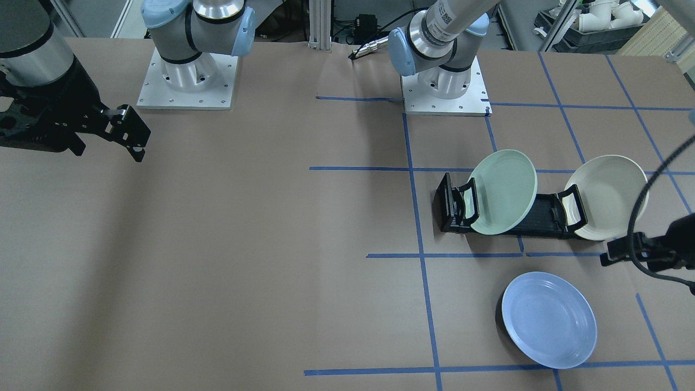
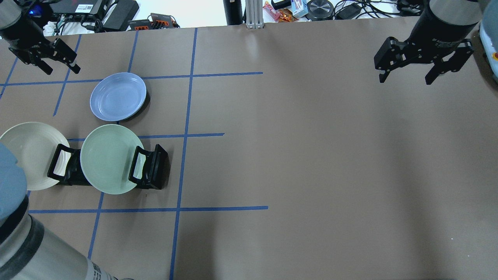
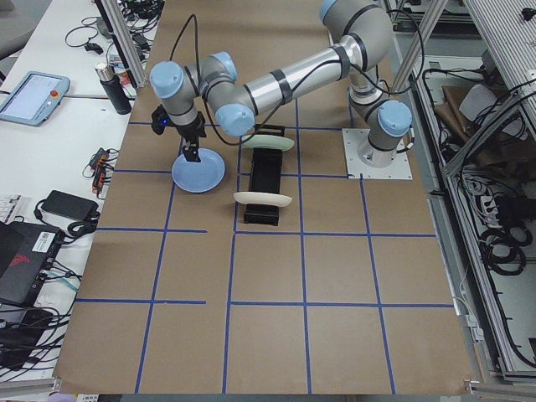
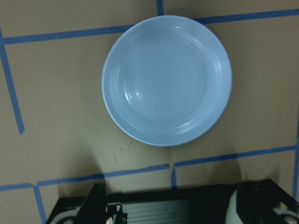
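A blue plate [image 1: 548, 319] lies flat on the taped floor, also seen in the top view [image 2: 118, 97] and centred in the wrist view [image 4: 166, 79]. My gripper [image 2: 60, 61] is above the floor beside it, apart from the plate, its fingers spread with nothing between them; in the front view it [image 1: 612, 254] is partly behind a cable. A black rack [image 1: 544, 218] holds a pale green plate [image 1: 501, 192] and a white plate [image 1: 606, 195] upright at its two ends, leaning.
A second arm's gripper [image 2: 422, 60] hangs at the far side, left in the front view. The floor between that arm and the rack is clear.
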